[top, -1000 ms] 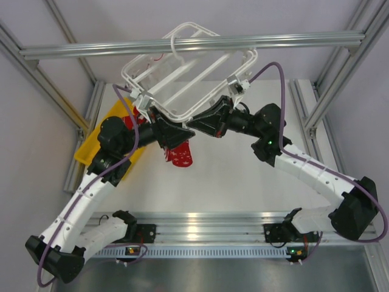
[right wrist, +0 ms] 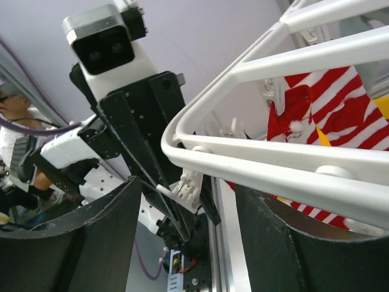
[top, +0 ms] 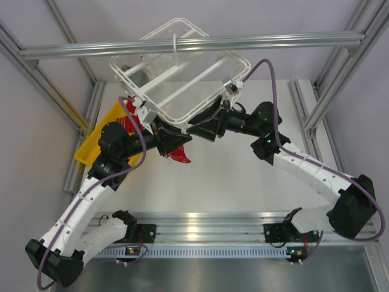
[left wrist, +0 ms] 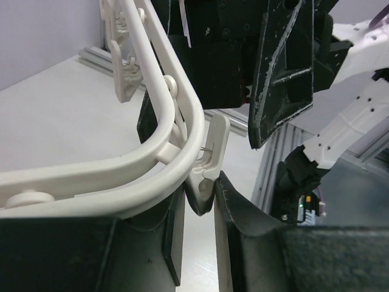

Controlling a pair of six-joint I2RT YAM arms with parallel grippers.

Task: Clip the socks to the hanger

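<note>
The white hanger (top: 176, 73) hangs tilted from the rail, its near corner between my grippers. At that corner a white clip (left wrist: 206, 152) hangs from the frame. My left gripper has a finger on either side of the clip's dark lower end, the fingers a little apart; whether they press on it is unclear. My right gripper stands open, with the clip seen in the gap and nothing gripped. A red sock (top: 179, 154) shows below the left gripper; red-and-white striped cloth (right wrist: 349, 106) appears behind the hanger bars.
A yellow bin (top: 91, 149) with red items stands at the left, partly behind the left arm. More white clips (left wrist: 126, 73) sit along the hanger. The overhead metal rail (top: 267, 41) crosses above. The white table (top: 243, 182) is clear in front.
The hanger has swung left and nearer. My right gripper's fingers have spread apart. The red sock below the left gripper has shifted in position as the hanger swayed.
</note>
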